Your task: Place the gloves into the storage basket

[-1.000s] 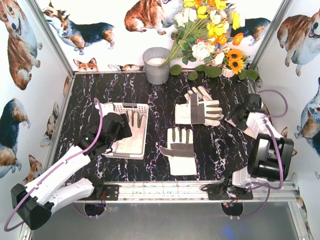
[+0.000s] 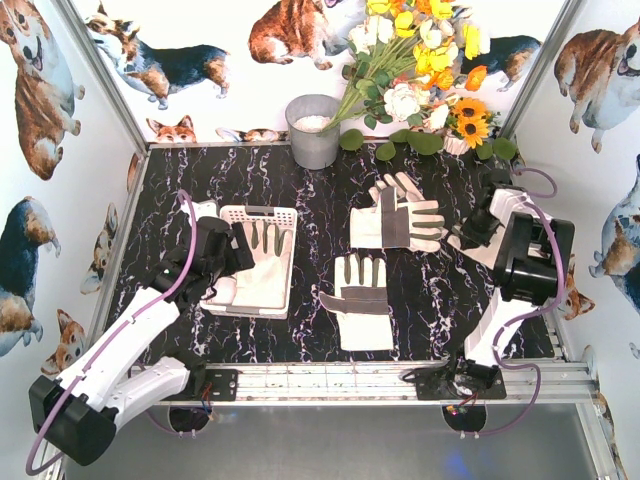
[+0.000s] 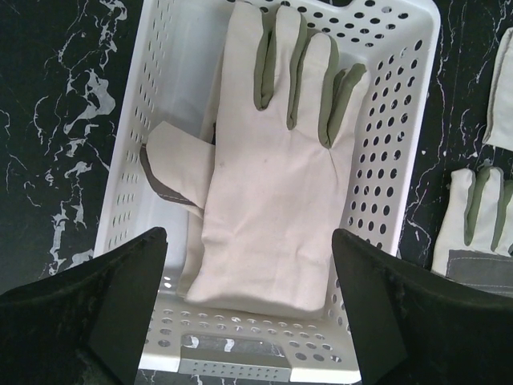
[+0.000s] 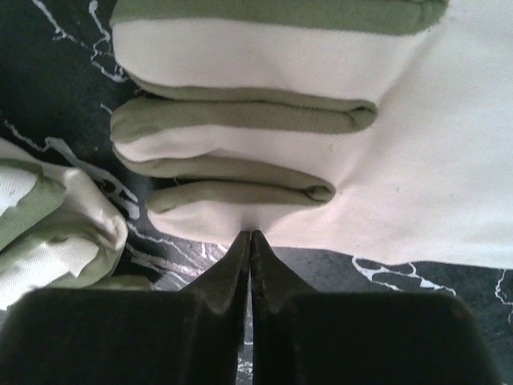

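Note:
A white basket (image 2: 292,262) stands at the left of the table with a pale, green-trimmed glove (image 3: 272,184) lying flat inside. Above the basket's near end, my left gripper has its fingers well apart and nothing between them. In the table's middle lie a glove pair (image 2: 385,220) pointing right and another glove (image 2: 364,315) pointing away. At the far right, a further glove (image 4: 425,160) lies partly under my right arm in the top view. My right gripper is shut, its tips at that glove's edge, with no cloth visibly pinched.
A grey bucket (image 2: 314,140) stands at the back, beside a bunch of flowers (image 2: 430,80) along the back edge. Bare black marbled table (image 2: 320,215) separates the basket from the middle gloves.
My left gripper has shifted left over the basket. My right arm has moved toward the back, and its gripper has come lower over the right-hand glove. The gloves look unmoved.

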